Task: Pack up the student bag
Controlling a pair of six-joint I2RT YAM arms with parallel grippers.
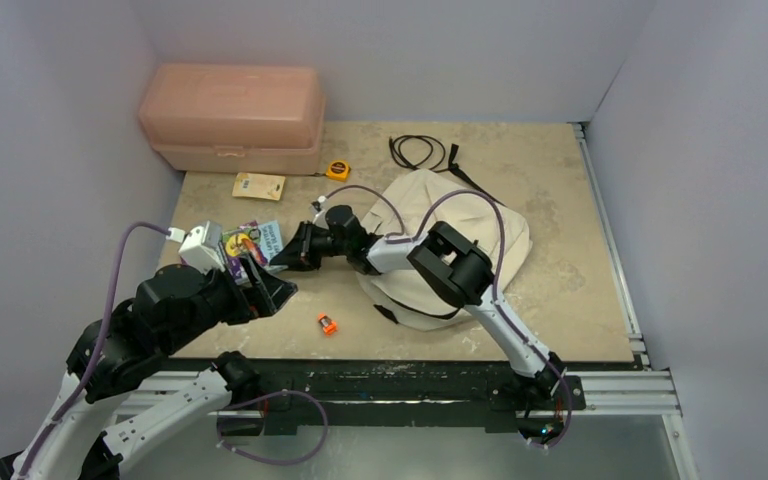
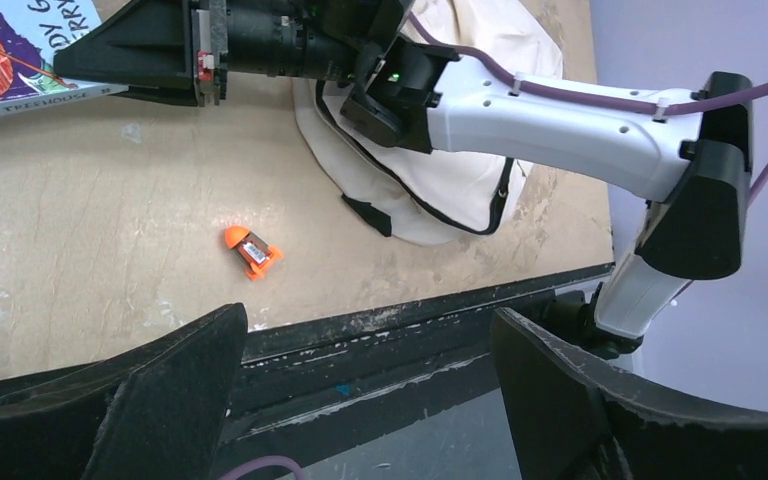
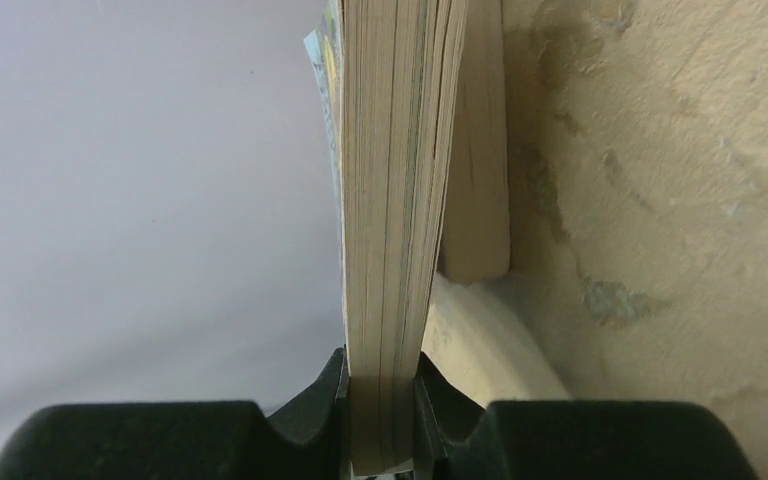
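Observation:
Pinched at one corner, the colourful paperback (image 3: pixel 392 200) fills the middle of the right wrist view, page edges facing the camera. My right gripper is shut on it. The book's purple and blue cover (image 2: pixel 30 50) shows at the upper left of the left wrist view. From above, my left gripper (image 1: pixel 278 300) partly hides the book's near side. That gripper stands open, nothing between its fingers. The cream cloth bag (image 1: pixel 425 290) lies flat under the right arm. An orange-capped small item (image 1: pixel 327 323) rests on the table in front.
A pink lidded box (image 1: pixel 230 110) stands at the back left. Before it are a pale yellow packet (image 1: pixel 258 187) and a yellow tape measure (image 1: pixel 337 170). A black strap (image 1: pixel 416 150) coils behind the bag. Table right of the bag is clear.

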